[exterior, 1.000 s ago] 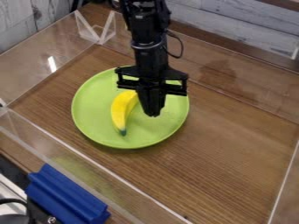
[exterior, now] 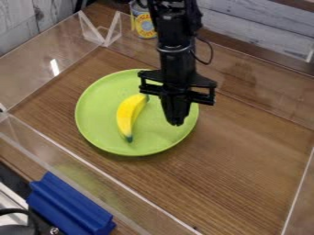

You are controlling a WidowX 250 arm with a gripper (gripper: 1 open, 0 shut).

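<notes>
A yellow banana (exterior: 128, 115) lies on the left half of a green plate (exterior: 98, 119). My black gripper (exterior: 177, 114) hangs over the right part of the plate, to the right of the banana and apart from it. Its fingertips point down and look shut, with nothing visible between them.
A blue rack (exterior: 68, 207) sits outside the clear wall at the lower left. A yellow object (exterior: 146, 26) stands at the back behind the arm. The wooden surface (exterior: 233, 174) on the right is clear.
My gripper has shifted slightly to the right and down compared with earlier. The banana and plate have not visibly moved.
</notes>
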